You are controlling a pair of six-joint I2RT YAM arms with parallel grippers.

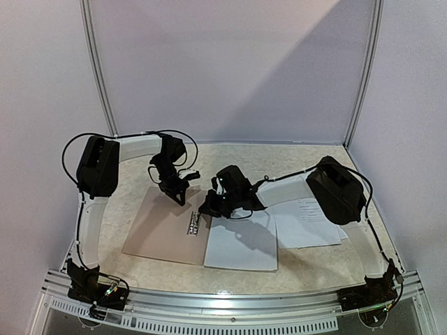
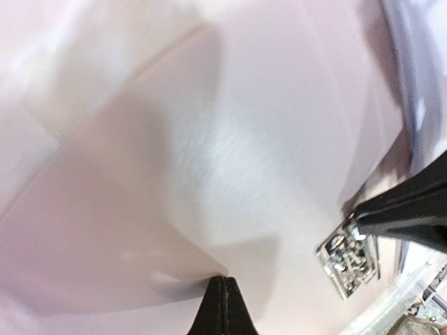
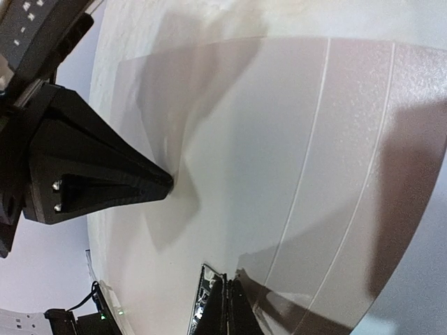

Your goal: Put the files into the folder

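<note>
The open folder shows a pinkish-brown cover (image 1: 157, 227) on the left and a white panel (image 1: 241, 248) on the right. A metal clip (image 1: 194, 223) stands on the brown side near the fold. Printed sheets (image 1: 307, 222) lie to the right, partly under the right arm. My left gripper (image 1: 182, 202) is shut over the cover's upper part, apart from the clip; nothing shows between its fingers. My right gripper is shut at the clip's upper end. Whether it pinches any thin part there cannot be seen.
Both arms reach in close together over the folder, with the left gripper a short way off in the right wrist view. Bare table (image 1: 314, 269) shows in front of the sheets. A metal rail (image 1: 230, 299) runs along the front edge.
</note>
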